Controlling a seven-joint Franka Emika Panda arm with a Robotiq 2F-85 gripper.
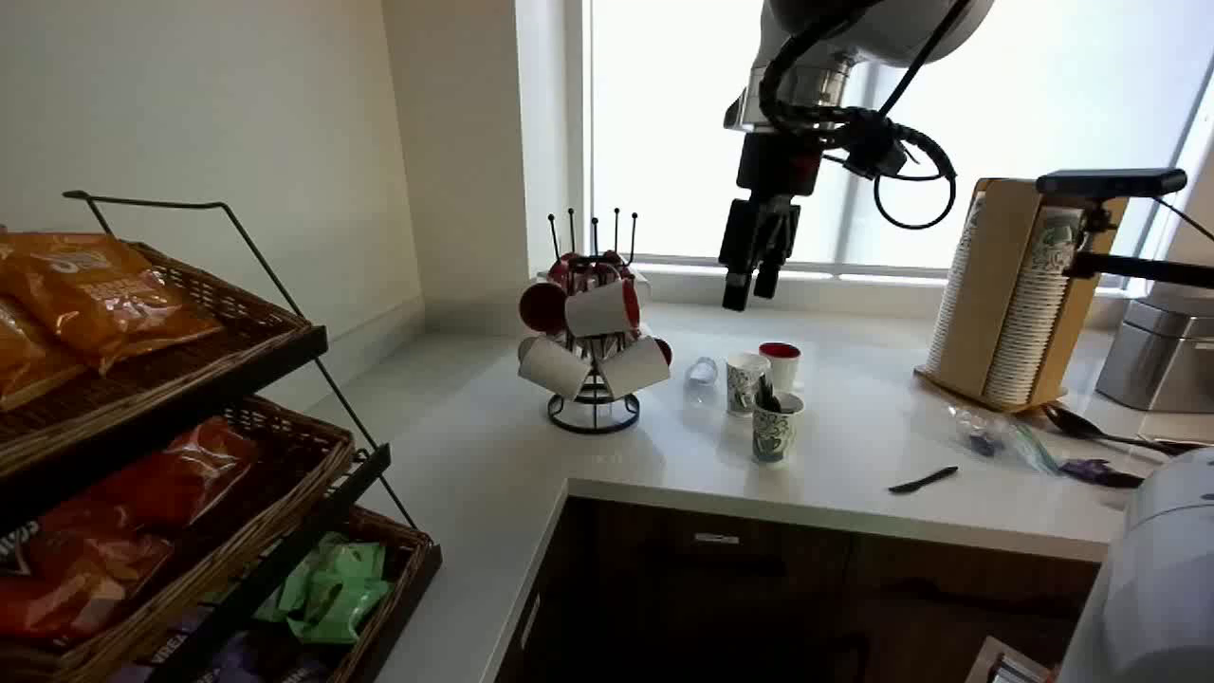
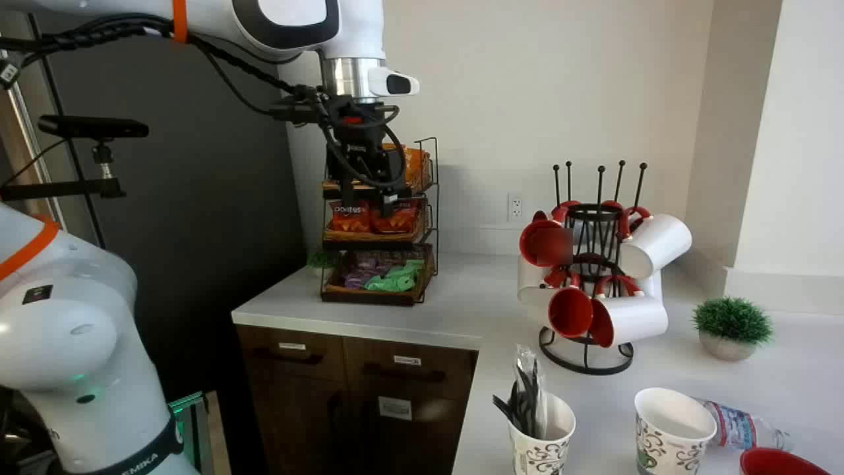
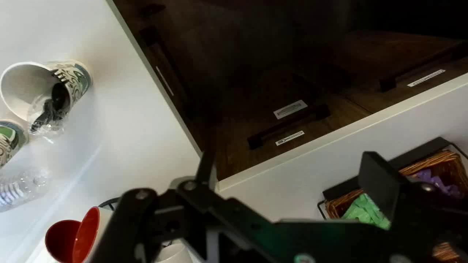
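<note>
My gripper (image 1: 751, 289) hangs in the air over the counter's inner corner, its fingers pointing down. In the wrist view the fingers (image 3: 378, 186) stand wide apart, and nothing is between them. Red-and-white mugs (image 2: 642, 320) hang on a black wire rack (image 2: 587, 368), apart from the gripper. A patterned paper cup (image 1: 774, 434) holds black plastic cutlery (image 2: 523, 404). Beside it are another patterned cup (image 2: 672, 419) and a white cup with a red inside (image 1: 781, 362). A clear bottle (image 2: 740, 426) lies on its side. In exterior view 2, the tiered snack rack (image 2: 378, 297) stands behind the gripper.
A black plastic knife (image 1: 923, 479) and a dark spoon (image 1: 1104, 433) lie on the counter near the brown cup dispenser (image 1: 990, 302). A metal box (image 1: 1161, 355) stands far right. A small potted plant (image 2: 732, 326) sits beside the mug rack. The counter (image 2: 467, 305) between the racks is clear.
</note>
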